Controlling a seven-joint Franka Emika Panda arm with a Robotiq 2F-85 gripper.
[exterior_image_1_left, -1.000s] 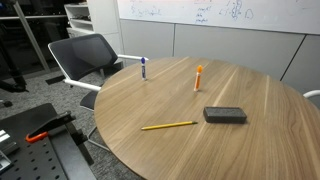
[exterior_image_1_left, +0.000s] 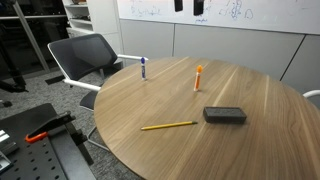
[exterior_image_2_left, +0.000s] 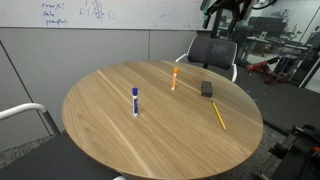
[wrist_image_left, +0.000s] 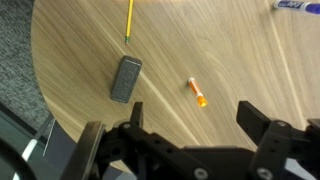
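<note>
In exterior view 1 my gripper (exterior_image_1_left: 188, 9) shows at the top edge, high above the table, with two dark fingertips spread apart. From the wrist view, my open gripper has nothing between its fingers. An orange marker (exterior_image_1_left: 197, 78) stands upright on the table; the wrist view places that orange marker (wrist_image_left: 198, 92) a little ahead of the gap between the fingers. A blue-and-white marker (exterior_image_2_left: 135, 102) also stands upright. A dark eraser (exterior_image_1_left: 224, 115) lies flat, and a yellow pencil (exterior_image_1_left: 169, 125) lies near it.
The round wooden table (exterior_image_2_left: 180, 140) has wide bare areas between these objects. Chairs stand around it, one grey-backed chair (exterior_image_1_left: 85, 55) close to its edge. A whiteboard (exterior_image_1_left: 250, 14) with writing is behind.
The objects on the table have not moved.
</note>
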